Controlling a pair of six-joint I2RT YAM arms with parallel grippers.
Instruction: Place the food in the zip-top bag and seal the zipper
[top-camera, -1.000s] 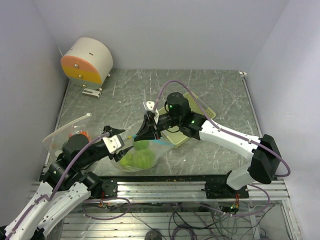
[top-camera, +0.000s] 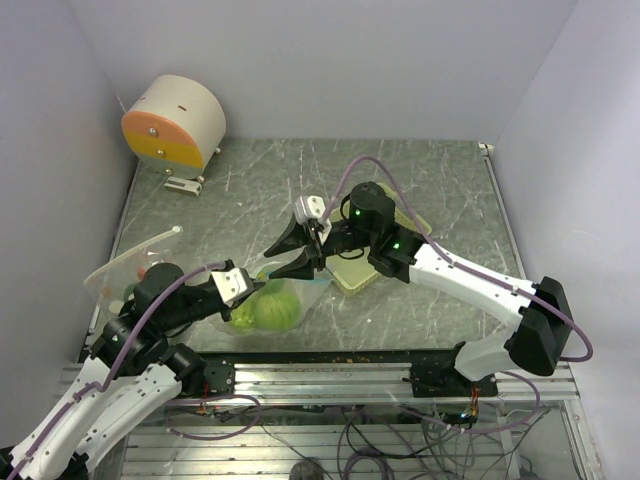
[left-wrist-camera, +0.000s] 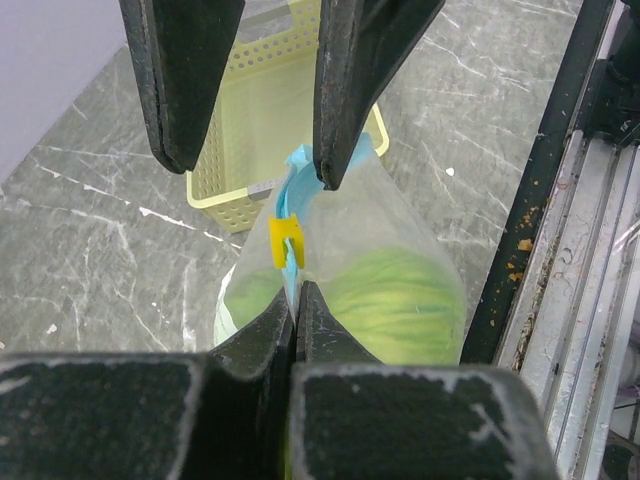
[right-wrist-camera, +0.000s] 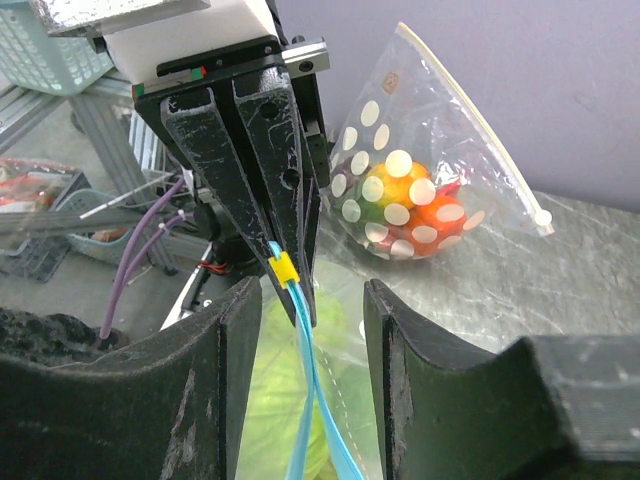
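A clear zip top bag (top-camera: 310, 292) with green food (top-camera: 272, 306) inside stands at the front middle of the table. Its blue zipper strip carries a yellow slider (left-wrist-camera: 286, 242). My left gripper is shut on the bag's top edge at the slider end; in the right wrist view the yellow slider (right-wrist-camera: 284, 269) shows right at the left fingers. The right gripper (top-camera: 283, 252) is open over the bag's mouth, its two fingers (left-wrist-camera: 190, 90) apart. Between them, the right wrist view has the blue strip (right-wrist-camera: 308, 375) running down, with no finger visibly touching it.
A yellow-green basket (top-camera: 352, 272) stands behind the bag, under the right arm. Another dotted bag (right-wrist-camera: 405, 200) with colourful food is at the left wall, beside the left arm. A round-topped cabinet (top-camera: 175, 125) occupies the back left. The back of the table is clear to the right of the cabinet.
My left gripper has come in to the bag's top edge and shut on it. The right gripper, shut at the strip earlier, has opened and shifted slightly back.
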